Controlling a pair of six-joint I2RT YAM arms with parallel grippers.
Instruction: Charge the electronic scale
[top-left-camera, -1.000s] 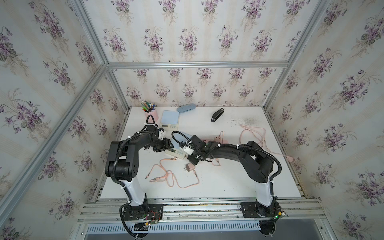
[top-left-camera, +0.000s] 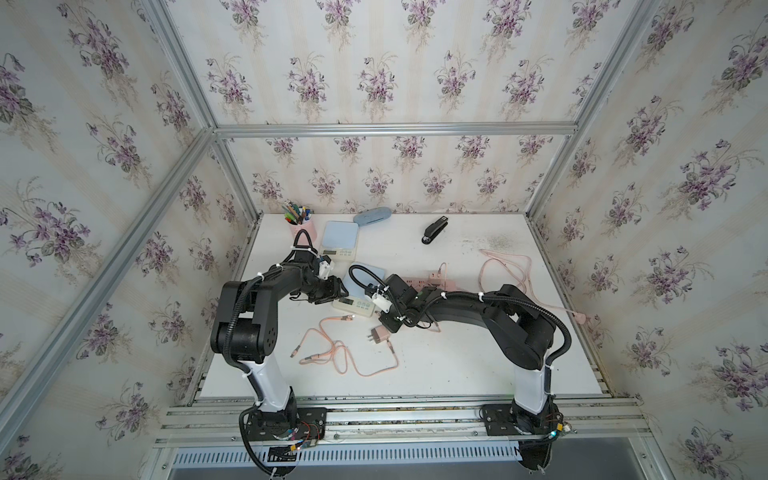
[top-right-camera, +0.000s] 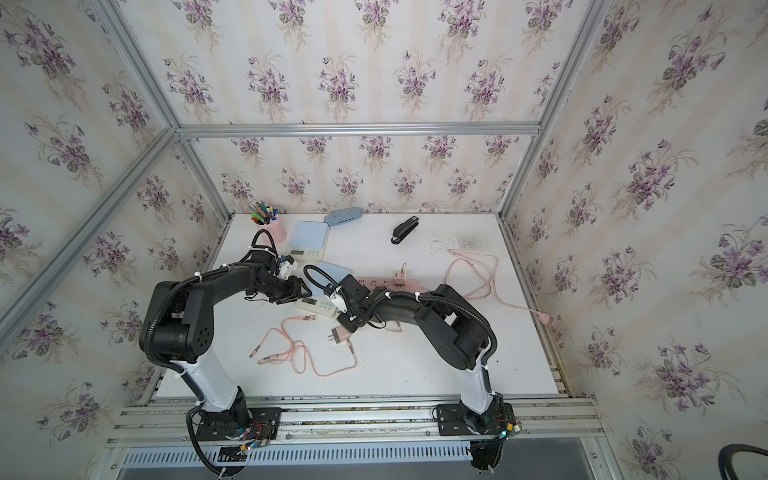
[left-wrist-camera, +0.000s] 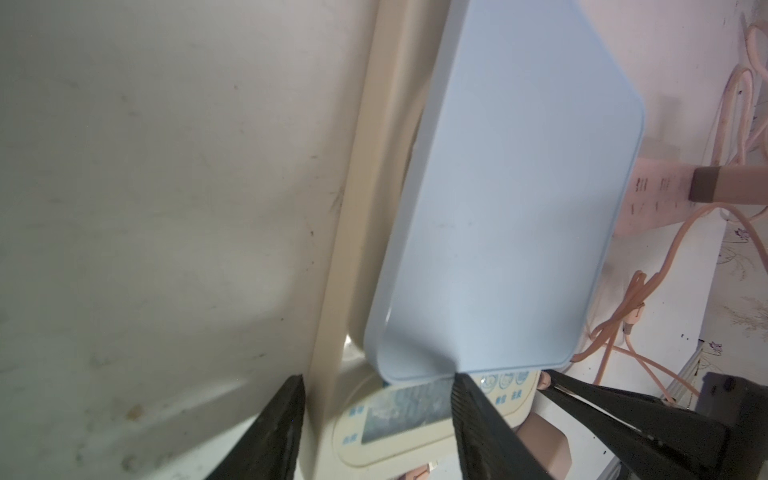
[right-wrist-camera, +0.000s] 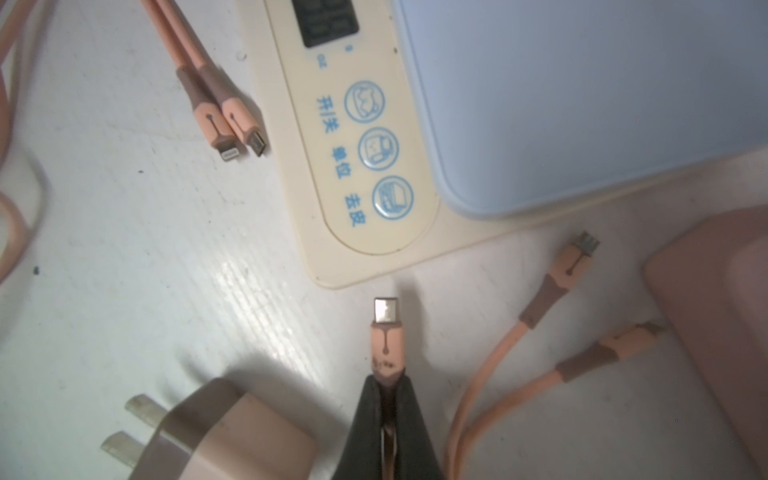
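Note:
The electronic scale, with its blue plate (right-wrist-camera: 576, 88) and cream base (right-wrist-camera: 352, 268), lies between my two arms. In the right wrist view, my right gripper is shut on an orange cable connector (right-wrist-camera: 387, 344) whose metal tip points at the scale's side edge. A small gap shows between tip and edge; the scale's port is not visible. My left gripper is open at the scale's other side, its fingers (left-wrist-camera: 276, 432) around the display end. Whether they touch the scale is unclear.
A pink charger (right-wrist-camera: 256, 440) lies close beside my right gripper. Other orange cable ends (right-wrist-camera: 572, 268) rest nearby, and a looped cable (top-left-camera: 336, 352) lies in front. Behind are a second scale (top-left-camera: 340, 234), pen holder (top-left-camera: 302, 230) and stapler (top-left-camera: 434, 229). The front right is clear.
The scale has crept a little to the right. My left arm looks still.

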